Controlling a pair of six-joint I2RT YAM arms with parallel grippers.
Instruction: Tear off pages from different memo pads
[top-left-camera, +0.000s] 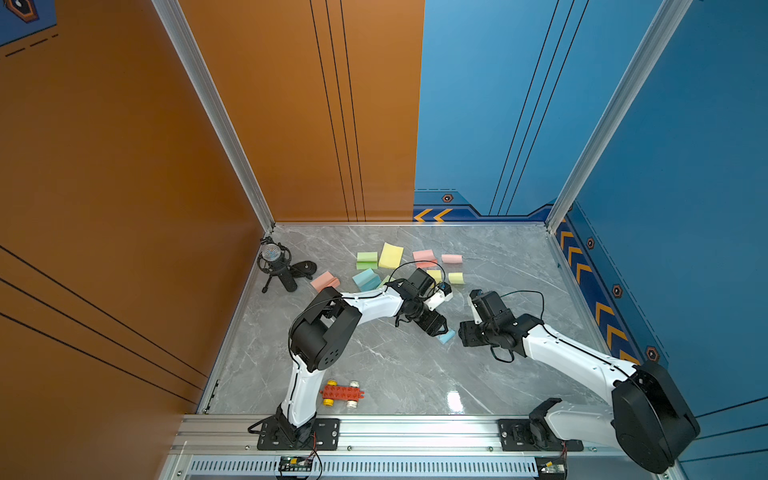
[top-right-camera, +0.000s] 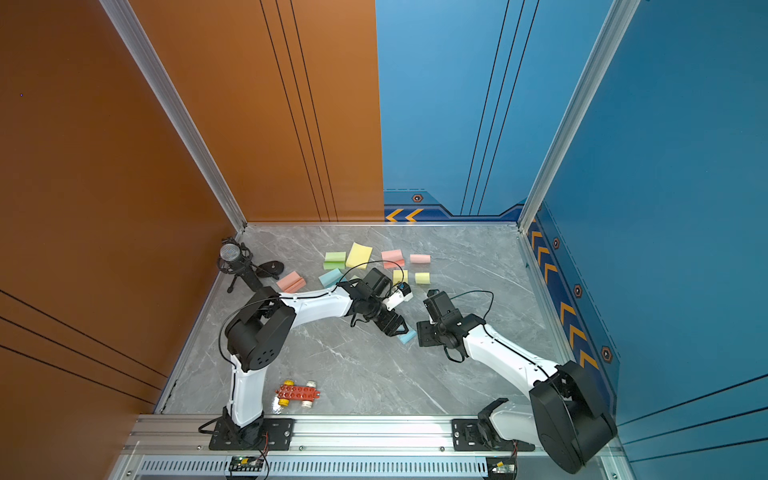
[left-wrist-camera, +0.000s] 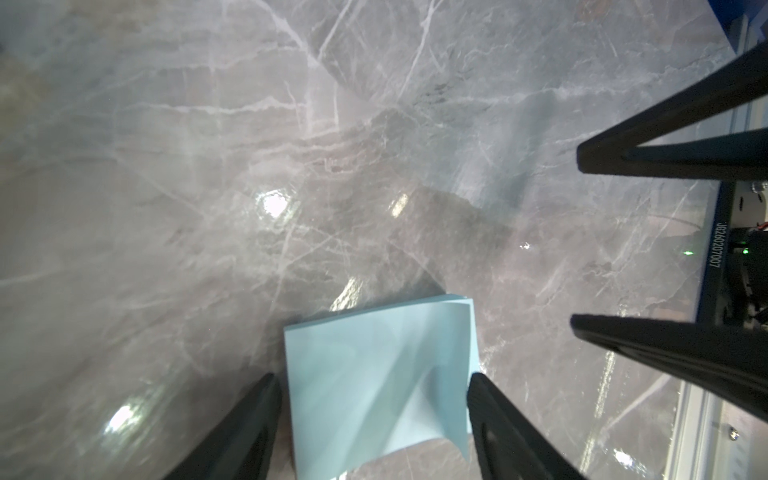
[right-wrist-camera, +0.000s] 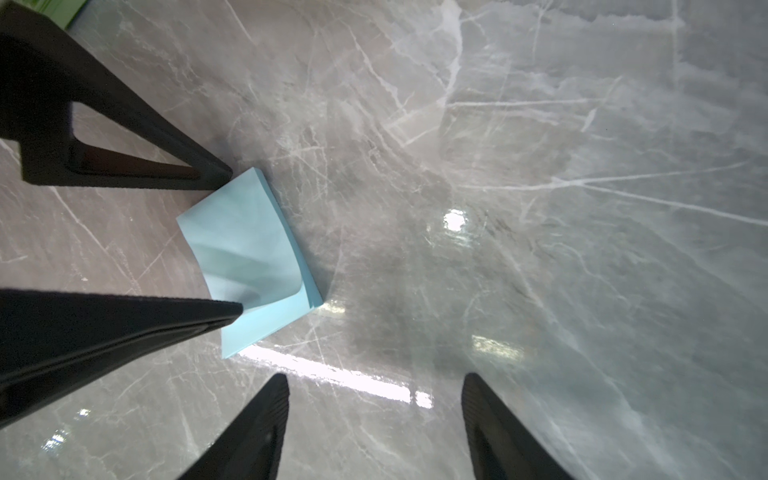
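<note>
A small light-blue memo pad lies on the grey table, its top sheet bowed and lifted along one side. My left gripper stands open around it, one finger close to either side; whether they touch the paper I cannot tell. In the right wrist view, the left gripper's fingers reach in from the left to the same blue pad. My right gripper is open and empty, to the right of the pad.
Behind the arms lie green, yellow, pink and blue pads or sheets. A red toy block piece sits near the front, a black stand at the back left. The front middle is clear.
</note>
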